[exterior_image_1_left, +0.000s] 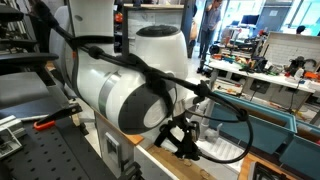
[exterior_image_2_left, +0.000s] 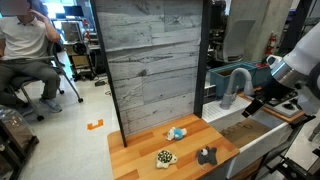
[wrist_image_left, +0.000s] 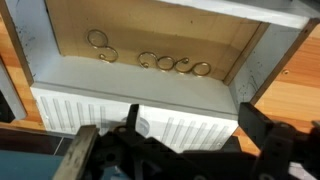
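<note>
My gripper (exterior_image_1_left: 182, 147) hangs over an open drawer (exterior_image_1_left: 165, 160) in exterior view 1. Two dark fingers stand wide apart in the wrist view, so the gripper is open, with no object seen between them. Below it the wrist view shows the drawer's brown floor (wrist_image_left: 160, 30), where several thin curved metal pieces (wrist_image_left: 147, 60) lie in a loose row. A white slotted strip (wrist_image_left: 60, 112) runs along the near side of the drawer. From exterior view 2, the white arm (exterior_image_2_left: 290, 80) reaches in from the right, and the gripper's fingers are hard to make out.
Small toy-like objects sit on the wooden tabletop: a blue-white one (exterior_image_2_left: 176, 133), a cream-and-dark one (exterior_image_2_left: 165, 158) and a grey one (exterior_image_2_left: 207, 156). A tall grey panel (exterior_image_2_left: 158, 75) and a faucet (exterior_image_2_left: 238, 78) stand behind. A black cable loops around the arm.
</note>
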